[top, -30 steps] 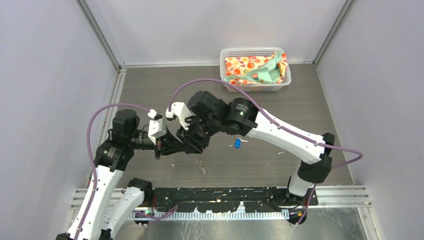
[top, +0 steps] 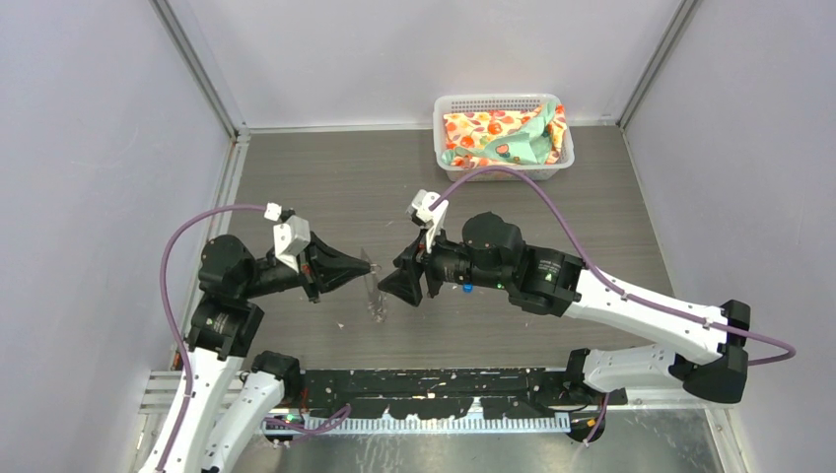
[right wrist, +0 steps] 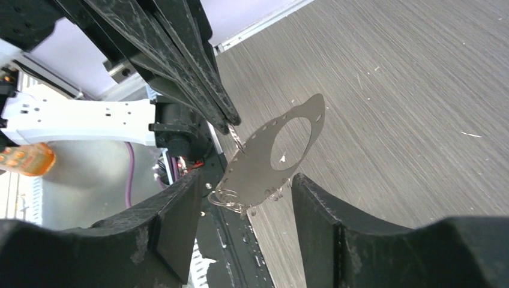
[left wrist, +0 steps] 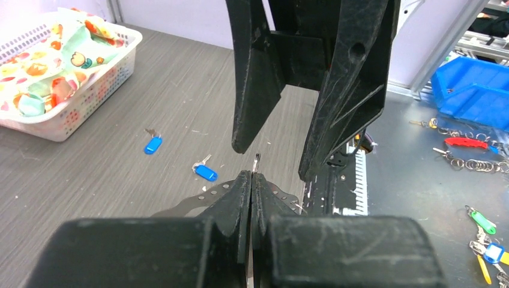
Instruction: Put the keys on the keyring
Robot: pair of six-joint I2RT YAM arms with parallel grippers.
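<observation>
My left gripper point(top: 367, 267) is shut on a slim metal piece point(left wrist: 256, 161) at its fingertips, from which a flat grey holed plate point(right wrist: 252, 168) hangs, with wire loops at its lower end. My right gripper point(top: 392, 284) stands open just right of it, nothing seen between its fingers; in the right wrist view the plate is beyond those fingertips. Two keys with blue tags point(left wrist: 205, 172) point(left wrist: 153, 144) lie apart on the wooden table point(top: 325, 177).
A white basket point(top: 444, 138) with patterned cloth stands at the back. The back left of the table is clear. Black arm bases and a rail run along the front edge.
My right gripper has pulled back rightward from the left one. The left gripper has shifted slightly, and the hanging plate has swung.
</observation>
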